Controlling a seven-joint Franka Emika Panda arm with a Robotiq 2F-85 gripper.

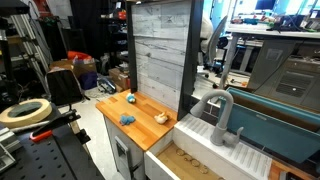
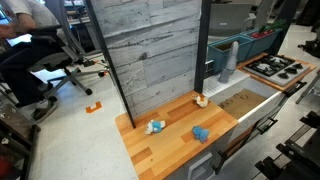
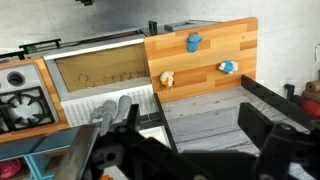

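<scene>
My gripper shows in the wrist view, its two dark fingers wide apart and nothing held between them. Beyond it is a toy kitchen counter seen from above. On the wooden top lie a blue toy, a tan and white toy and a blue-and-white toy. The same three appear in exterior view 2: the blue toy, the blue-and-white toy and the pale toy. Beside the wooden top, a white drawer stands pulled out, with what look like small round marks inside. Exterior view 2 does not show the gripper.
A grey faucet rises over a white ribbed drainer. A stove sits at the far end of the counter. A grey plank panel stands upright behind the wooden top. A tape roll lies at the left.
</scene>
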